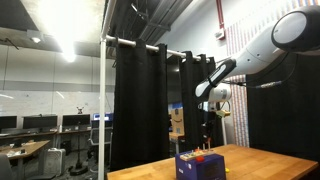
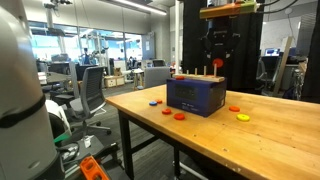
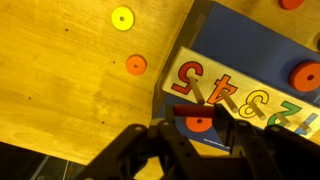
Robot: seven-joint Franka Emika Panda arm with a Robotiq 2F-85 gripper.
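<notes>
In the wrist view, a red disc [image 3: 196,111] is seen edge-on between the fingertips of my gripper, which is shut on it. The same disc [image 2: 218,67] hangs above the dark blue box [image 2: 196,96] in exterior view 2, apart from the pegs [image 2: 215,64] below or behind it. A wooden peg board [image 3: 235,83] printed with coloured numbers lies on the box, its thin pegs standing up. Beyond the held disc, an orange disc [image 3: 199,124] lies beside the board. Another orange-red disc [image 3: 306,75] rests at the box's other end.
On the wooden table [image 2: 225,140] lie loose discs: a yellow one [image 2: 243,117], a red one [image 2: 179,116] and several others. The table with a few loose discs on it stretches in front of the box. Black curtains [image 1: 140,105] hang behind the table.
</notes>
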